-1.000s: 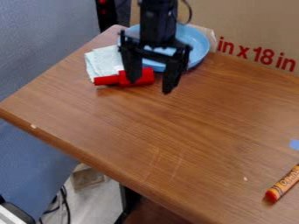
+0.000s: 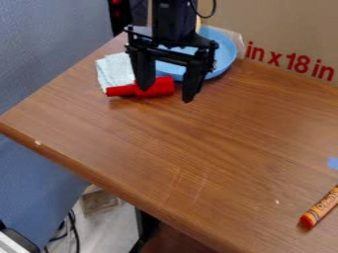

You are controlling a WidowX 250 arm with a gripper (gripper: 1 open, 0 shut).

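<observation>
My gripper (image 2: 166,87) hangs at the back of the wooden table, open, its two black fingers apart. Behind it lie a red object (image 2: 125,90), a folded white cloth (image 2: 114,69) and a blue plate (image 2: 219,49). The red object shows between and beside the fingers, further back or under them; whether they touch it is unclear.
An orange tube (image 2: 319,206) lies at the right edge, below a small blue patch (image 2: 331,162). A cardboard panel (image 2: 280,30) stands at the back. The middle and front of the table (image 2: 185,168) are clear.
The gripper shifts slightly over the last second, staying in front of the plate and red object. The objects on the table look unmoved.
</observation>
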